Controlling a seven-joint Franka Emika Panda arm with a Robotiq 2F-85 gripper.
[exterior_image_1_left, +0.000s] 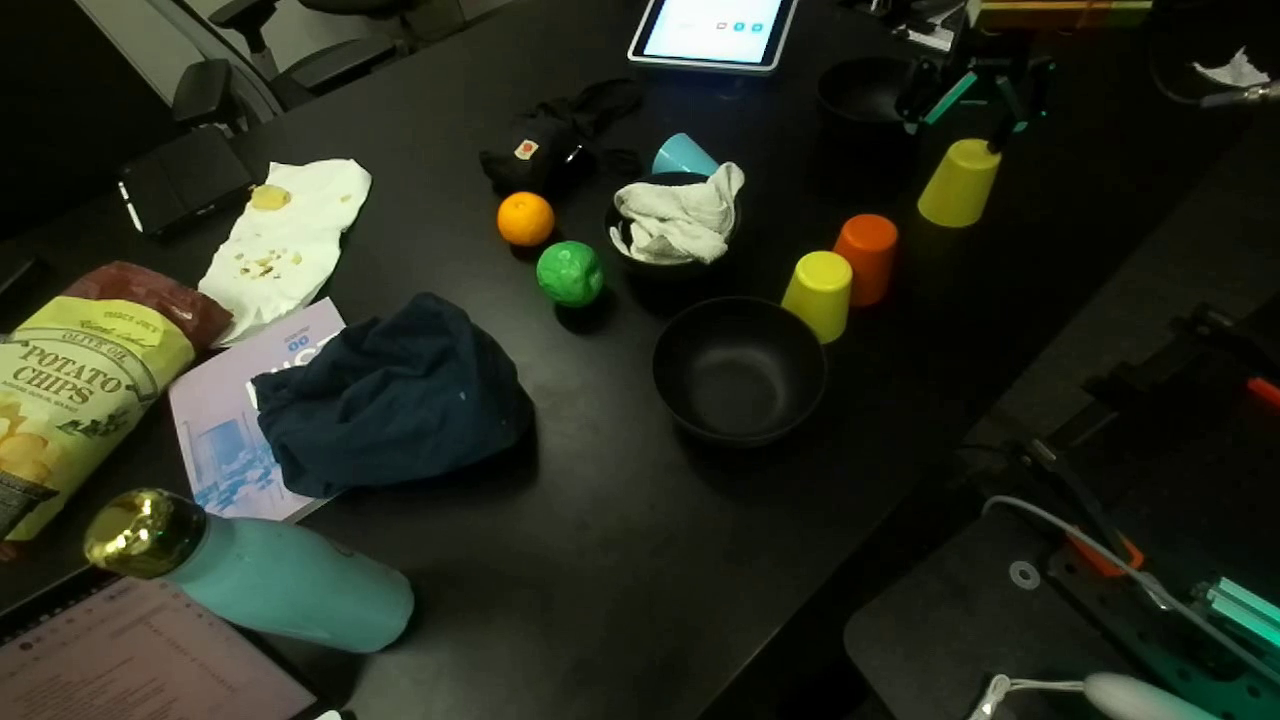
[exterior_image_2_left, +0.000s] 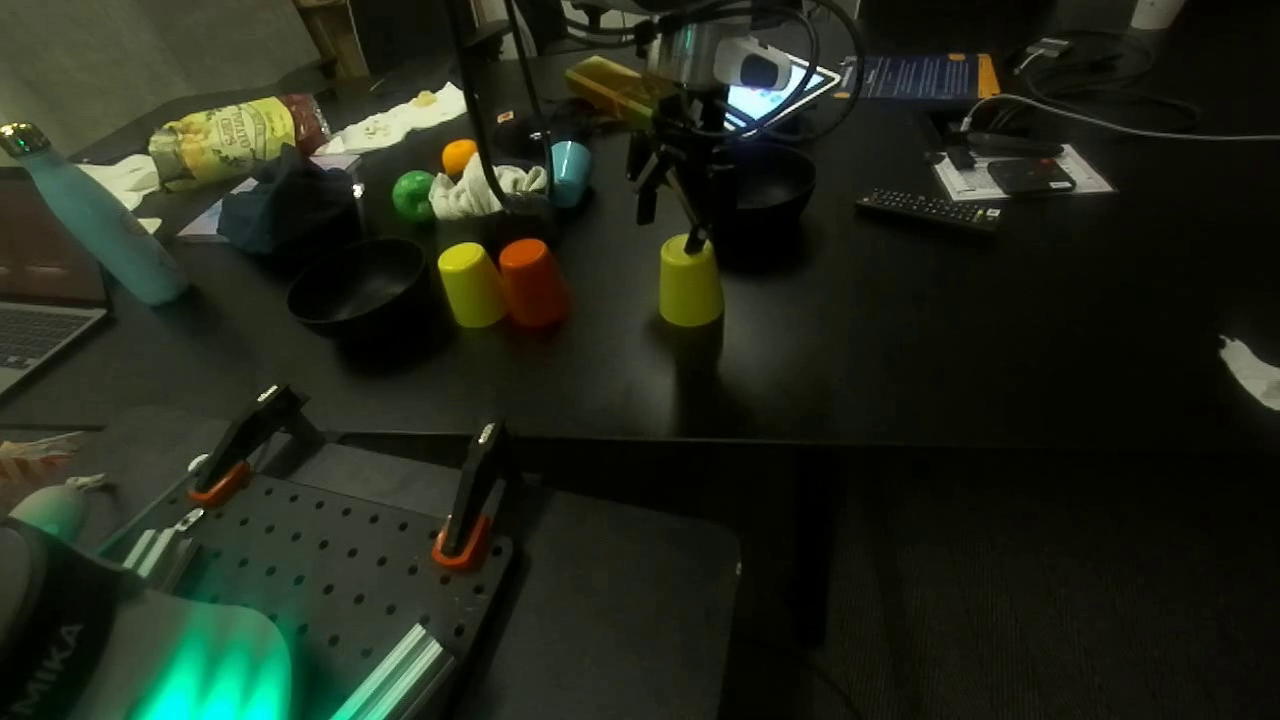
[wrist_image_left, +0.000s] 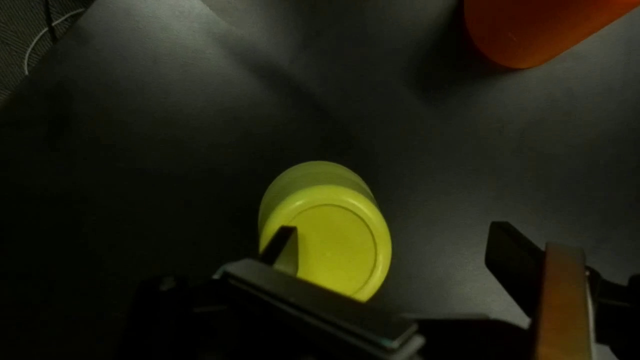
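An upside-down yellow cup (wrist_image_left: 339, 249) stands on the dark table, base up, below my gripper. My fingers are wide apart with nothing held. In the wrist view the left finger overlaps the cup's base, while the right finger (wrist_image_left: 514, 264) is well clear of it over bare table. From the side, one fingertip (exterior_image_2_left: 696, 240) appears at the top of this yellow cup (exterior_image_2_left: 691, 286); whether it touches is hard to tell. An orange cup (exterior_image_1_left: 866, 258) and a second yellow cup (exterior_image_1_left: 818, 296) stand inverted close together nearer the table's middle.
An empty black bowl (exterior_image_1_left: 740, 372) sits by that pair; another bowl holds a white cloth (exterior_image_1_left: 679, 216), with a blue cup (exterior_image_1_left: 684, 156) behind. A third black bowl (exterior_image_2_left: 774, 180) is behind my gripper. Bare table lies right of the yellow cup, around the remote (exterior_image_2_left: 927, 210).
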